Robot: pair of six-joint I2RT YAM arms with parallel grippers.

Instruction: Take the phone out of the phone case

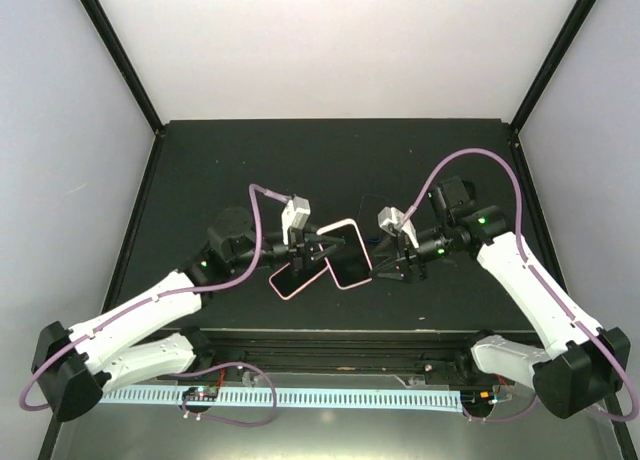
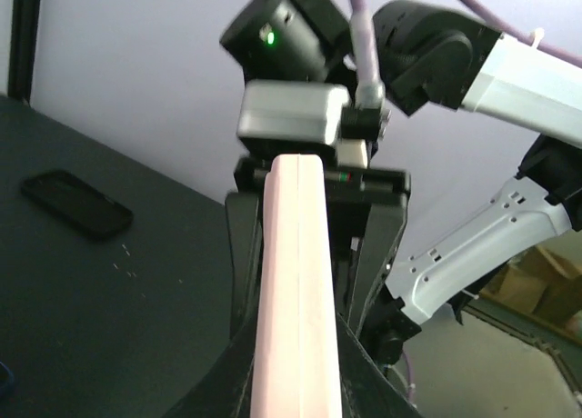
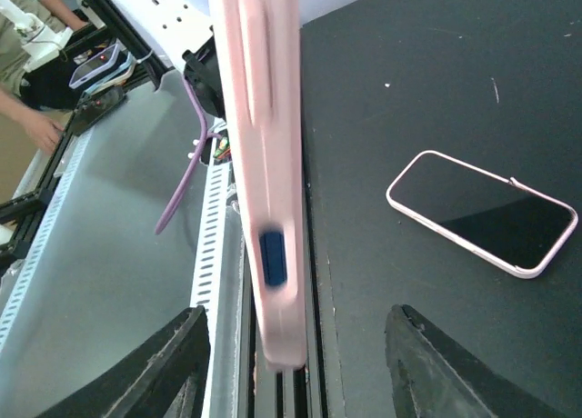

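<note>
Held up off the table is a phone in a pink case (image 1: 348, 260), its dark screen facing the top camera. My left gripper (image 1: 334, 246) is shut on its left edge. At the opposite edge my right gripper (image 1: 378, 265) stands open. In the left wrist view the pink case (image 2: 298, 282) shows edge-on, covering part of the right gripper behind it. The right wrist view shows the pink case side (image 3: 265, 173) hanging between and beyond the open fingers, with a dark slot near its lower end.
A second pink-edged phone (image 3: 486, 209) lies flat on the black table (image 1: 250, 160), below the left gripper. Farther back lies a black phone (image 2: 77, 203). A rail (image 1: 300, 398) runs along the table's front edge.
</note>
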